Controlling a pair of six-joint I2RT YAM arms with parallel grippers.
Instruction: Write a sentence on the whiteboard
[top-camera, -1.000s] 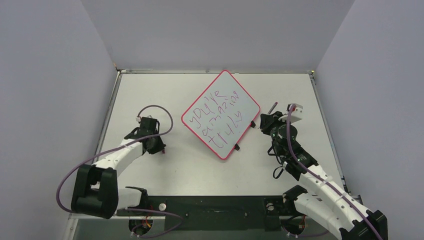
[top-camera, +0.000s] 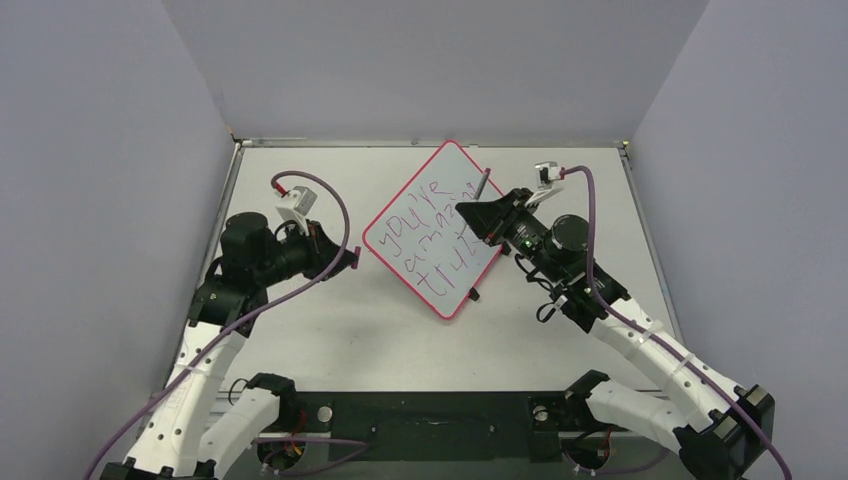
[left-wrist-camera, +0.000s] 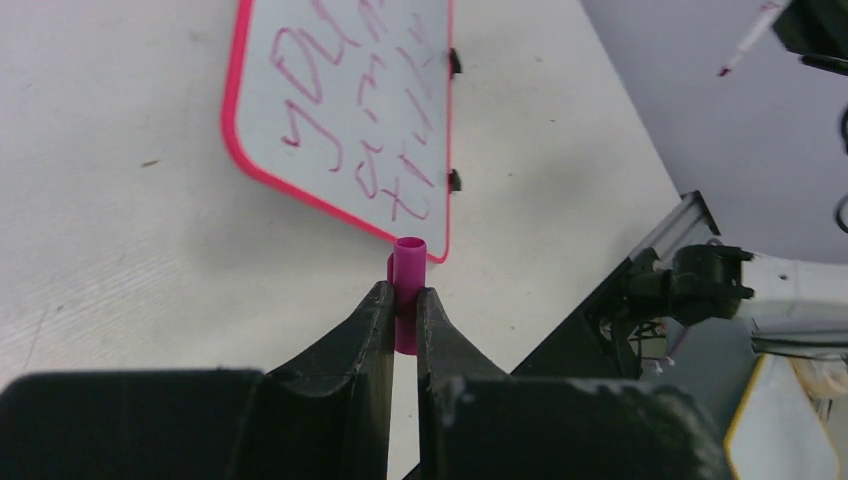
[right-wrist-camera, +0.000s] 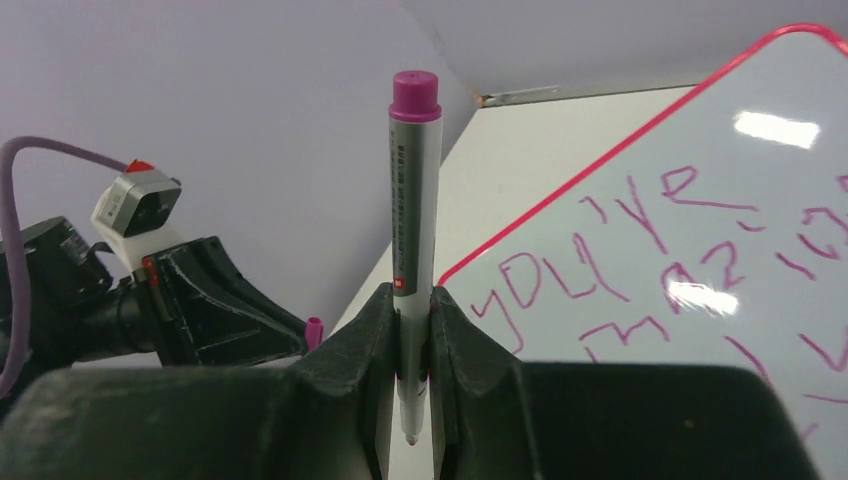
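The whiteboard (top-camera: 430, 280) lies tilted diamond-wise mid-table, with purple handwriting reading roughly "you're amazing truly", partly hidden in the top view by the right arm. My right gripper is shut on a marker (right-wrist-camera: 414, 210) with a purple end, held upright over the board's right part. My left gripper is left of the board, a purple marker cap (left-wrist-camera: 408, 270) between its fingertips; it appears closed on it.
Bare table (top-camera: 330, 340) surrounds the board on the left and front. Dark clips (top-camera: 474, 295) sit on its lower right edge. Grey walls enclose the back and sides.
Both arms have moved: the left one up the table and rightward with the cap, the right one leftward over the whiteboard with the marker. The board is unmoved.
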